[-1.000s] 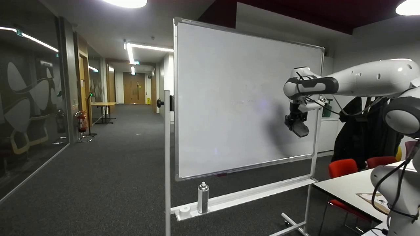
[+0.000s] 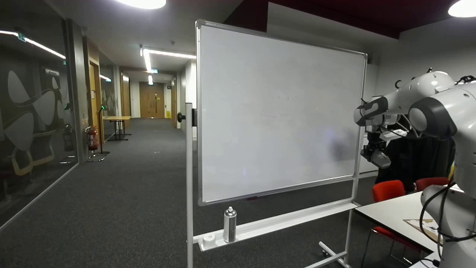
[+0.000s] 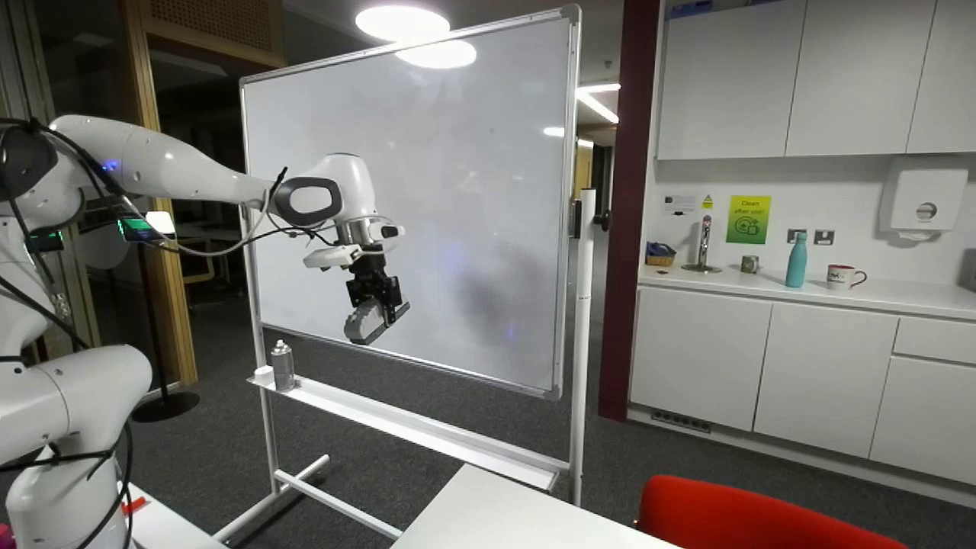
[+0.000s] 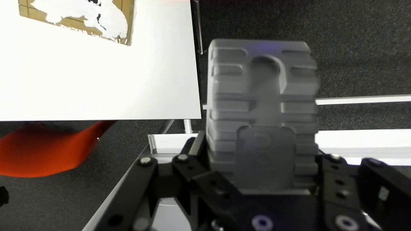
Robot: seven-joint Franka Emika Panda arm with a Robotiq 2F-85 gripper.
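A grey ribbed whiteboard eraser (image 4: pixel 266 109) fills the middle of the wrist view, its lower end between the fingers of my gripper, which is shut on it. In exterior view 2 the eraser (image 3: pixel 366 322) hangs tilted below my gripper (image 3: pixel 380 302), in front of the lower part of the whiteboard (image 3: pixel 412 183). At the right edge of the whiteboard (image 2: pixel 276 111) in exterior view 1, my gripper (image 2: pixel 373 149) holds the eraser (image 2: pixel 380 159) apart from the frame. The writing surface looks mostly clean, with a few faint marks near its middle.
On the tray (image 2: pixel 285 220) below the board stand a silver spray can (image 2: pixel 230 225) and a small white roll (image 2: pixel 208 241). A white table (image 3: pixel 521 512) is close to the board, with a red chair (image 3: pixel 759 517) beside it. Corridor floor left of the board is open.
In exterior view 1 the arm has swung right, from in front of the board to its right edge. The eraser has moved with it, still held, and now sits slightly lower.
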